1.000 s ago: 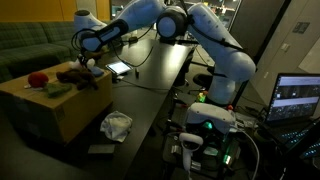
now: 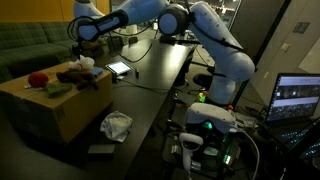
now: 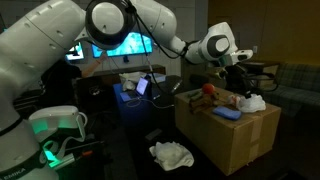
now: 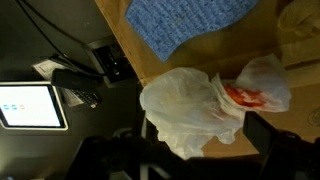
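Observation:
A crumpled white plastic bag (image 4: 190, 108) lies on top of a cardboard box; a second clear-white piece with red print (image 4: 252, 90) adjoins it. My gripper is above the bag, its dark fingers wide apart at the lower edge of the wrist view. The fingers are open and nothing looks held. In exterior view 2 the bag (image 3: 250, 103) rests at the box's near right corner, below the gripper (image 3: 246, 76). A blue cloth (image 4: 185, 20) lies beside it on the box.
The cardboard box (image 3: 235, 145) also carries a red object (image 2: 38, 79) and a brown one. Another white crumpled piece (image 3: 172, 155) lies on the dark surface in front. A lit tablet (image 4: 33, 106) is off to one side. The dark surface has free room.
My gripper has risen slightly above the box. More of the white bag now shows beneath it, larger and more spread than before.

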